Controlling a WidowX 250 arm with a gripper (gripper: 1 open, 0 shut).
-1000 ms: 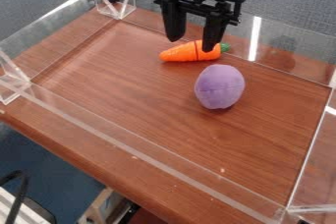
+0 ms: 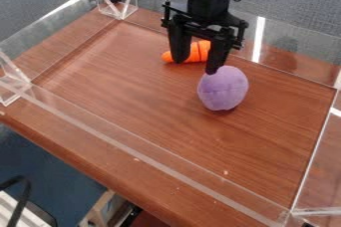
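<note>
My black gripper (image 2: pixel 197 50) is low over an orange carrot (image 2: pixel 180 56) near the back of the wooden surface, with its fingers apart, partly hiding the carrot. I cannot tell whether they touch it. In front and to the right lies a rounded purple object (image 2: pixel 222 89), apart from the carrot.
Clear plastic walls (image 2: pixel 131 143) edge the wooden tray floor (image 2: pixel 147 112). The left, middle and front of the surface are bare. A blue-grey wall stands behind.
My gripper has moved down and slightly forward, now hiding more of the carrot. The carrot and purple object have not visibly moved.
</note>
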